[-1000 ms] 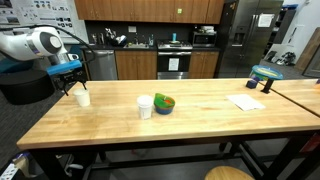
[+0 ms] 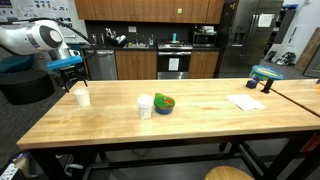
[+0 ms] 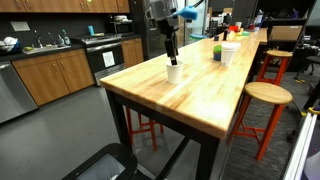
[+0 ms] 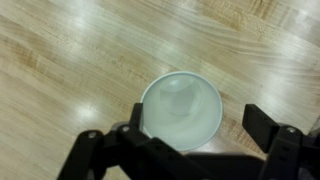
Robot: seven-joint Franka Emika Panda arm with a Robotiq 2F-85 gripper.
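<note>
A white cup (image 2: 82, 97) stands upright on the wooden table, close to its left end. In the wrist view I look down into the same cup (image 4: 181, 108), which appears empty. My gripper is open, one dark finger on either side of the cup's near rim in that view. From the second exterior side, the gripper (image 3: 172, 60) points down at the cup (image 3: 175, 73), with its fingertips around rim height. Whether either finger touches the cup cannot be made out.
Farther along the table (image 2: 210, 105) are a second white cup (image 2: 145, 106) and a bowl (image 2: 163, 104) with green and red things in it. A white sheet (image 2: 245, 102) lies toward the right. Stools (image 3: 268, 94) stand beside the table. Bare tabletop surrounds the near cup.
The arm's white link sits slightly differently at the left, and the gripper stays close above the cup. The cup and the other table items have not moved.
</note>
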